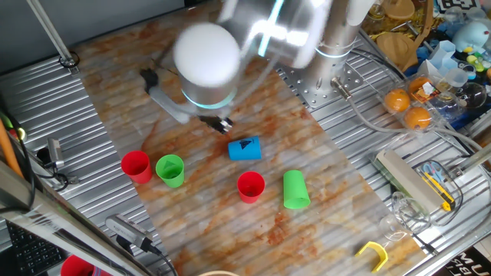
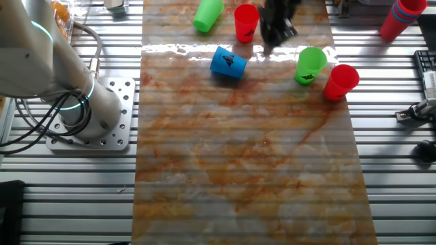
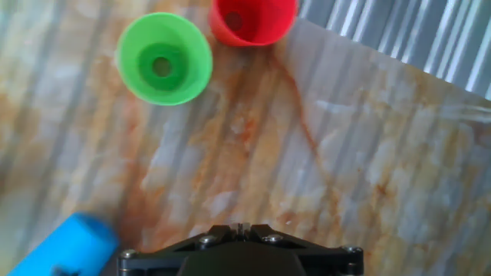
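My gripper (image 1: 224, 125) hangs above the marbled board, up and to the left of a blue cup (image 1: 245, 149) lying on its side. In the wrist view the fingertips (image 3: 236, 228) meet with nothing visible between them, and the blue cup (image 3: 70, 247) is at the lower left. A green cup (image 3: 164, 58) and a red cup (image 3: 253, 17) stand side by side, mouths up. Another red cup (image 1: 251, 187) is upright below the blue one, beside a second green cup (image 1: 296, 189) that lies on its side. Nothing is in my grip.
The marbled board (image 2: 252, 177) is bare over its large near part in exterior view 2. Ribbed metal surrounds it, with the arm's base plate (image 2: 116, 116) on one side. Stacked cups (image 2: 400, 19) stand off the board. A yellow bracket (image 1: 374, 256) lies near a corner.
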